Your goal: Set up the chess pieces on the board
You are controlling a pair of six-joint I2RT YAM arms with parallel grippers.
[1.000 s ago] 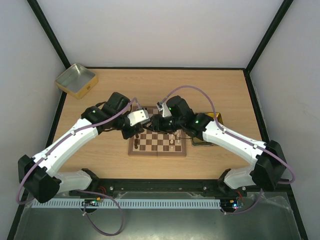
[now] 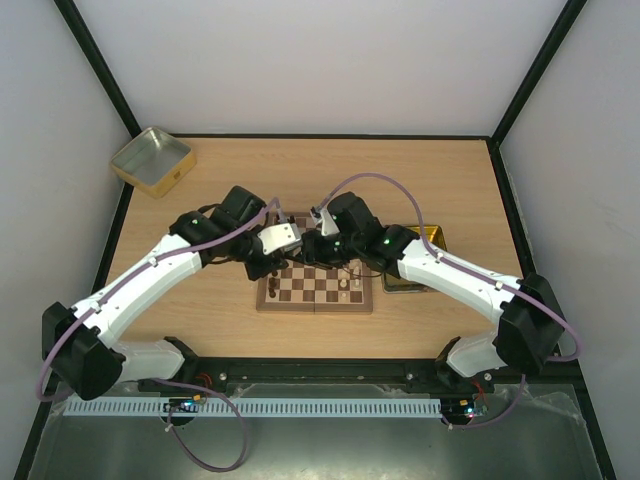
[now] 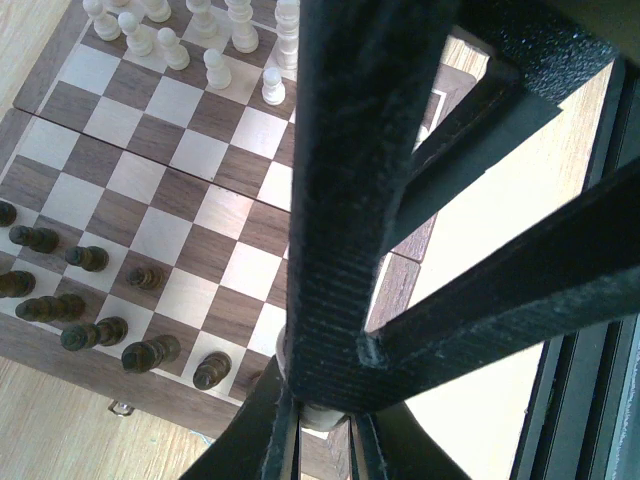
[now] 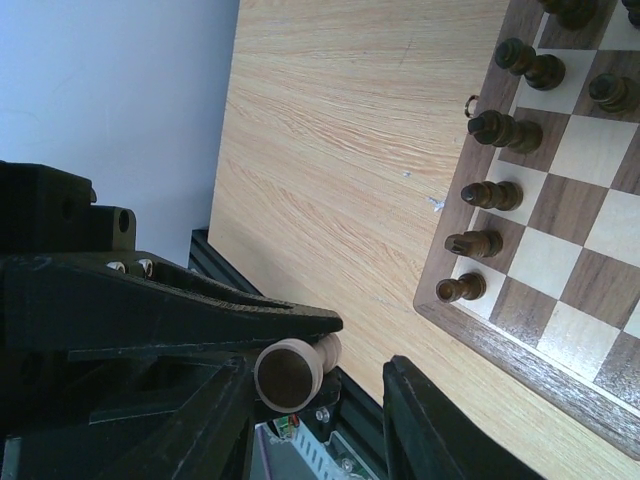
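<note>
Over the board (image 2: 297, 296) the two grippers meet in the top view, their tips hidden. A white piece (image 4: 290, 372) with a dark round base is pinched by my left gripper, whose fingers come in from the left in the right wrist view. Around that piece stands my right gripper, open, its fingers apart and the piece closer to the left one. In the left wrist view a dark finger of the right gripper covers most of the piece. Dark pieces (image 4: 500, 195) line one side of the board; white pieces (image 3: 240, 25) stand opposite.
At the far left lies an open box (image 2: 152, 162). A gold-coloured box (image 2: 432, 237) sits right of the board, partly behind the right arm. Bare table (image 2: 200, 310) surrounds the board, and the arms cross above it.
Over the last second the right arm has shifted slightly to the left. The left arm has moved a little to the right. Both grippers stay close together over the board.
</note>
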